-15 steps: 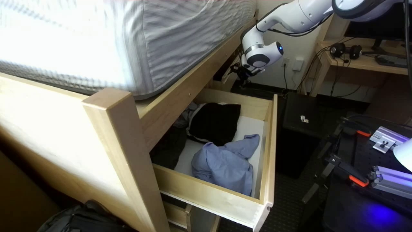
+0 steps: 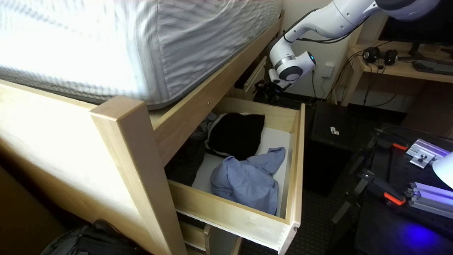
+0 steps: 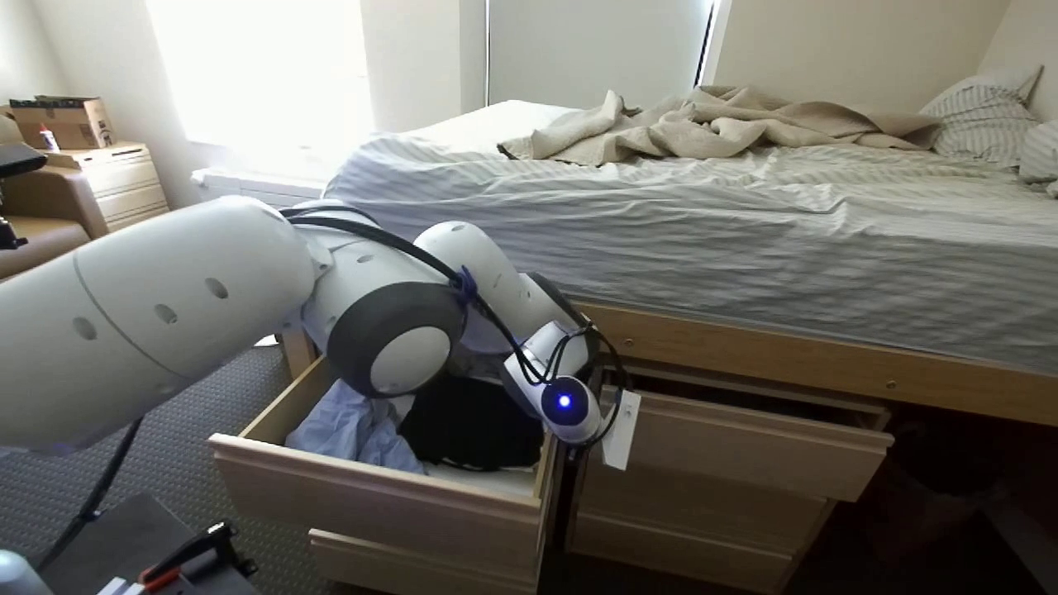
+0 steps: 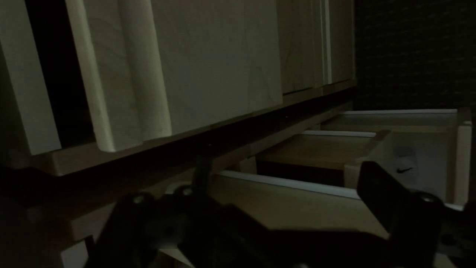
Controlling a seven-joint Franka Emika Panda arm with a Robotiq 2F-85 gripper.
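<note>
My gripper (image 2: 267,90) hangs low beside the bed, past the far end of the pulled-out drawer (image 2: 300,170). In the wrist view my gripper is open, its dark fingers (image 4: 386,192) wide apart with nothing between them. A second drawer (image 3: 734,441), right of the arm in exterior view 2, stands slightly out. A wooden drawer front (image 4: 214,58) fills the upper wrist view, apart from the fingers. Inside the pulled-out drawer lie a blue cloth (image 2: 248,180) and a black cloth (image 2: 238,134). The arm hides the gripper in exterior view 2.
The bed frame (image 2: 229,80) runs above the drawers. A lower drawer (image 3: 397,565) is partly out under the large one. A black box (image 2: 333,127) stands beside the pulled-out drawer; a dark table (image 2: 382,229) with clamps is at the right. The wrist view is very dark.
In exterior view 1 the arm's wrist and gripper have moved slightly right and down, a little nearer the pulled-out drawer's far end. Drawers and cloths look unmoved.
</note>
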